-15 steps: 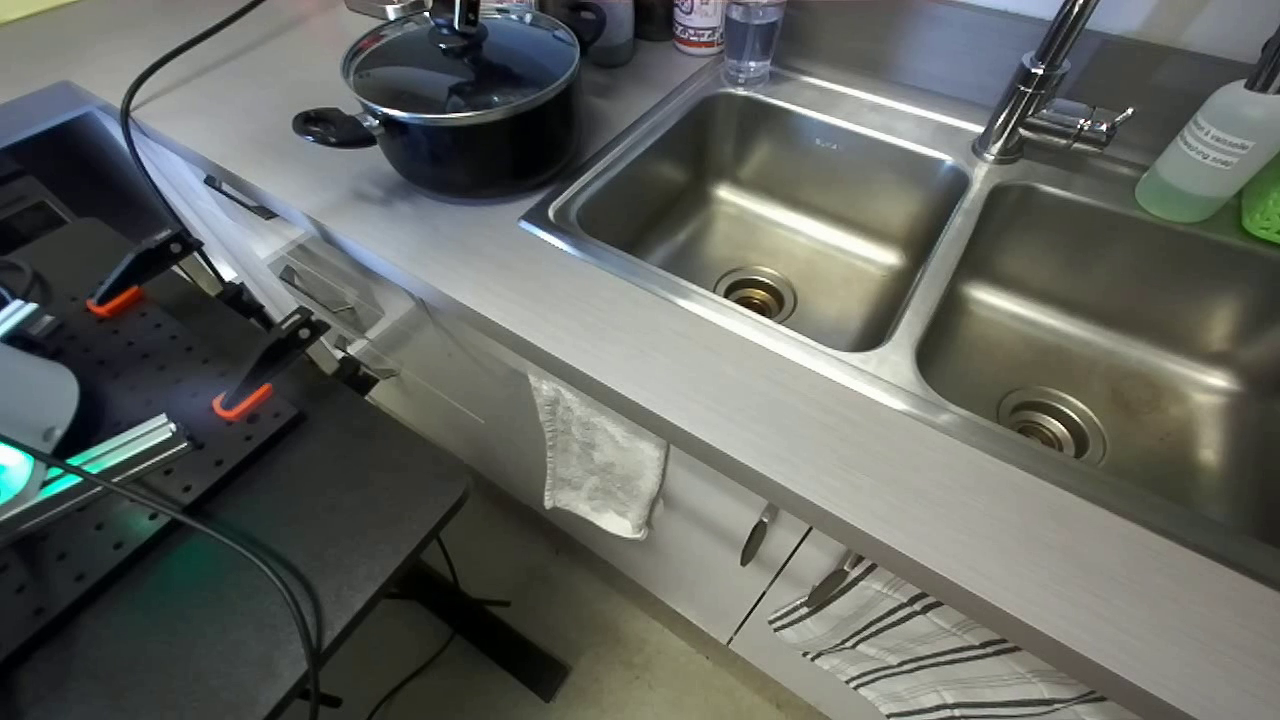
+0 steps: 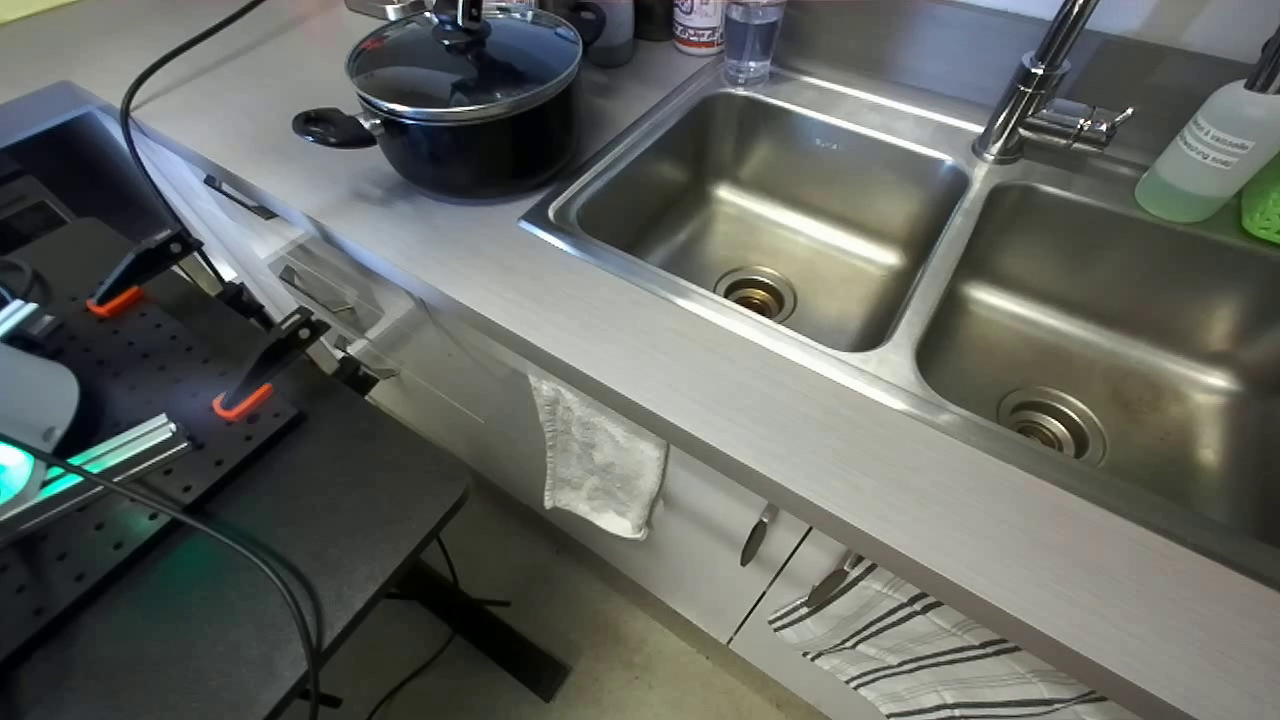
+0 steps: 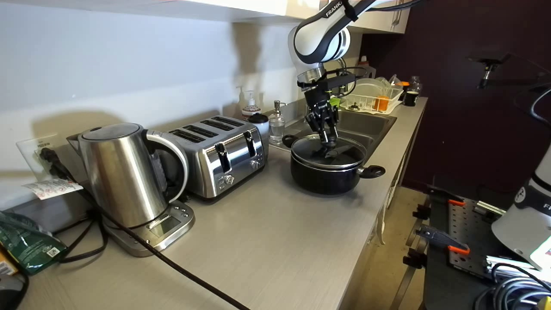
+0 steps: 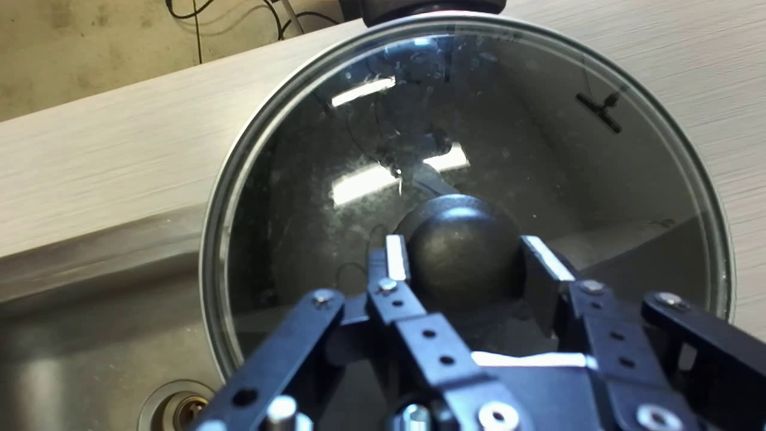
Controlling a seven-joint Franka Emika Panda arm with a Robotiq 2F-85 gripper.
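A black pot [image 3: 324,180] stands on the counter beside the sink, covered by a glass lid [image 3: 352,154] with a metal rim. In the wrist view the lid's round black knob [image 4: 463,248] sits between the two fingers of my gripper, which is shut on it. From the side, my gripper [image 3: 329,144] points down over the lid's middle, and the lid rests on or very close to the pot's rim. In the first exterior view the pot [image 2: 480,154] is at the upper left, with only the tip of my gripper at the top edge.
The empty double sink [image 2: 828,314] lies right beside the pot. A toaster [image 3: 219,150] and a kettle [image 3: 121,170] stand along the wall. A soap bottle [image 3: 277,123] is behind the pot. Bare counter [image 3: 268,243] lies in front of the toaster.
In the first exterior view the lid has shifted very slightly to the right on the pot, together with the gripper tip. The pot has stayed put.
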